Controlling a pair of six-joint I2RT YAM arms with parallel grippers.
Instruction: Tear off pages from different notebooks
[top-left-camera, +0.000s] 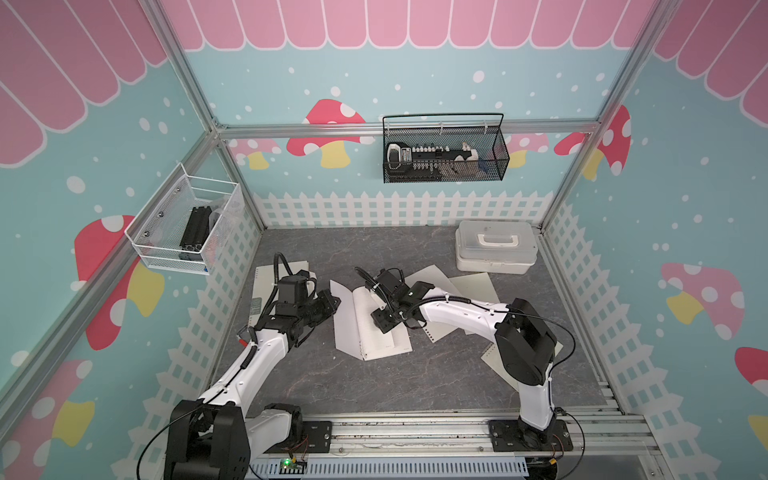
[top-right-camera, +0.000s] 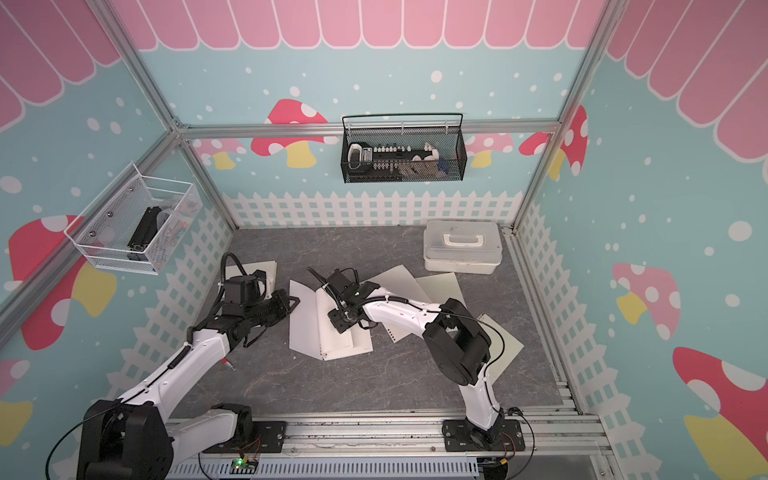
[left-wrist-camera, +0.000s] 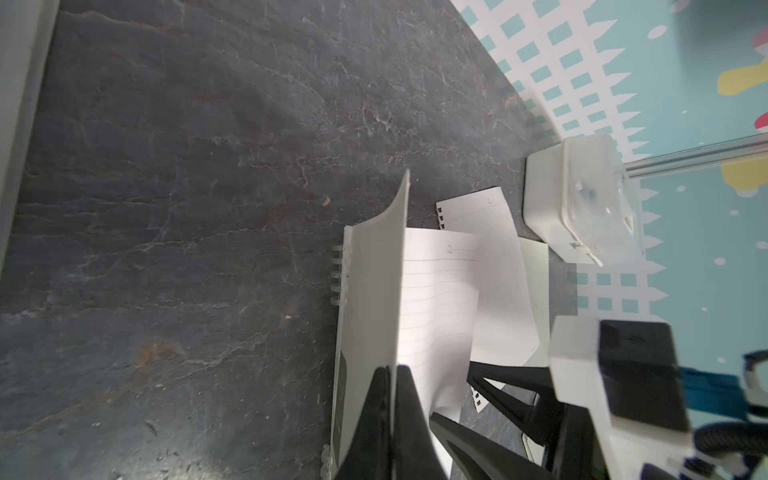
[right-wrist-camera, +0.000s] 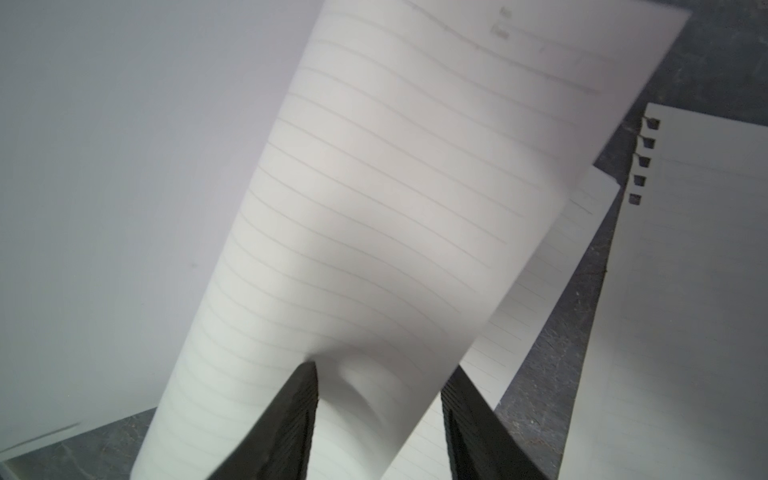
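An open spiral notebook (top-left-camera: 347, 320) lies in the table's middle, its cover raised on the left. My left gripper is shut on that cover's edge. A lined page (right-wrist-camera: 416, 176) is lifted and curved above the pages beneath. My right gripper is over the notebook at that page, its fingers apart; whether the page is between them or in front of them is unclear in the blurred right wrist view.
Loose torn sheets (top-left-camera: 476, 284) and notebook paper lie to the right. Another notebook (top-left-camera: 266, 276) is at the left, a lidded box (top-left-camera: 496, 249) at the back right. Bare table remains in front.
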